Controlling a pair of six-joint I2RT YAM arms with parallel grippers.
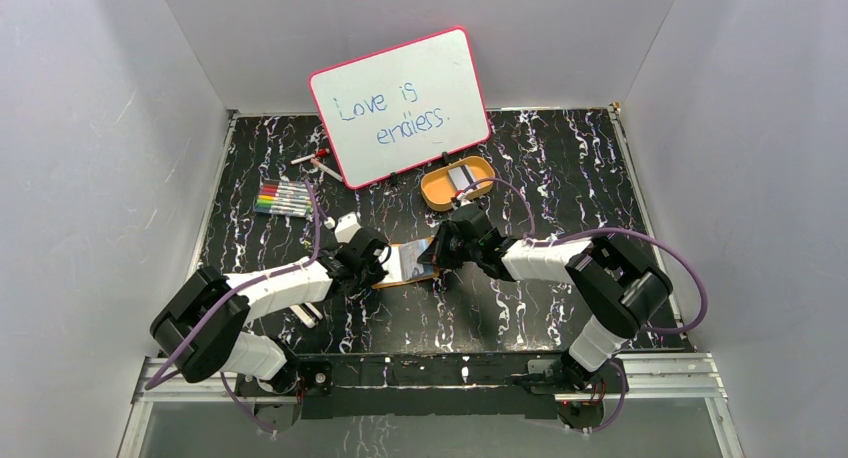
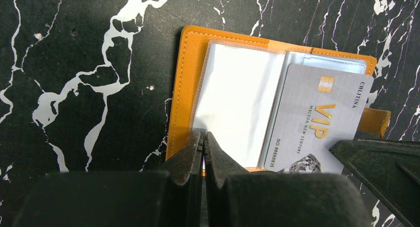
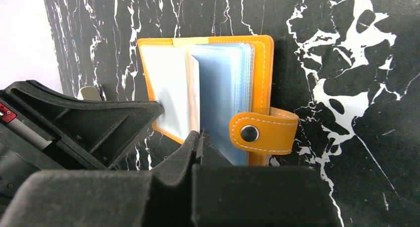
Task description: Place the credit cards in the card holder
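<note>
An orange card holder lies open on the table, clear sleeves showing. A silver VIP credit card lies over its right-hand sleeves in the left wrist view; in the right wrist view the card stands tilted, nearly edge-on. My right gripper is shut with its tips at the card's right edge, which runs in between them. My left gripper is shut over the white left page, nothing visible between its fingers. In the top view both grippers partly cover the holder.
An orange tray with more cards stands behind the right gripper. The whiteboard leans at the back, marker pens lie at left. The holder's snap strap sticks out sideways. Table at right is clear.
</note>
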